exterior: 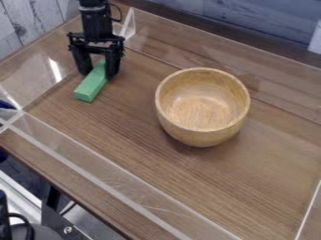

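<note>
My black gripper (97,54) is at the upper left, coming down from the back edge of the table, with its fingers at the upper end of a green oblong object (89,86) lying on the wooden table. The fingers are small and dark here, so I cannot tell whether they are closed on it.
A large tan bowl (201,117) stands right of centre. The wooden table (189,197) is clear in front and to the far right. A pale wall borders the back right, and cables hang off the left edge.
</note>
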